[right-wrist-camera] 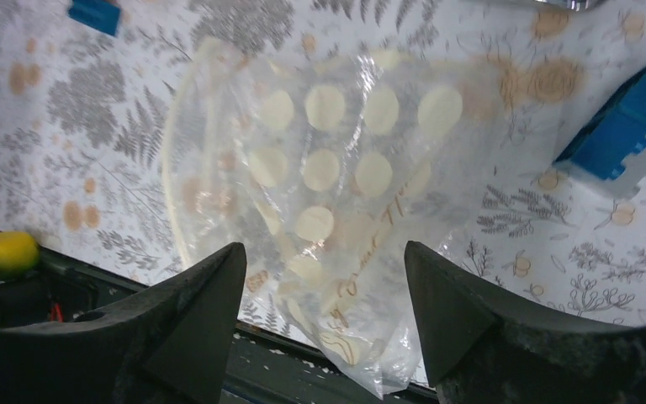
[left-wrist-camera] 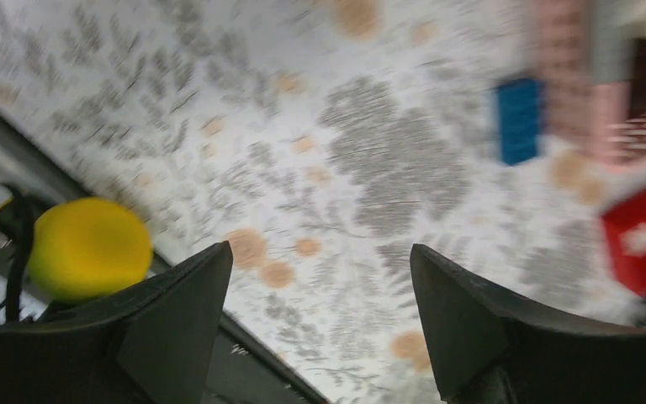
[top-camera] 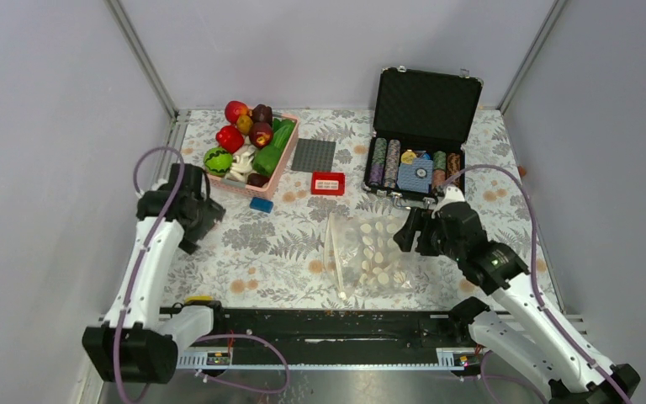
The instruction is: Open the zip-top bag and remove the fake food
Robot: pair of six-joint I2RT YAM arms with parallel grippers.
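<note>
A clear zip top bag (top-camera: 366, 252) with pale round pieces inside lies flat at the front middle of the table, filling much of the right wrist view (right-wrist-camera: 320, 185). My right gripper (top-camera: 412, 231) is open above the bag's right part, nothing between its fingers. My left gripper (top-camera: 200, 225) is at the table's left side, well away from the bag, open with only tablecloth seen between its fingers.
A basket of fake produce (top-camera: 261, 151) stands back left, with a blue block (top-camera: 261, 204), a grey plate (top-camera: 313, 154) and a red box (top-camera: 328, 183) nearby. An open chip case (top-camera: 415, 168) is back right. The left middle is clear.
</note>
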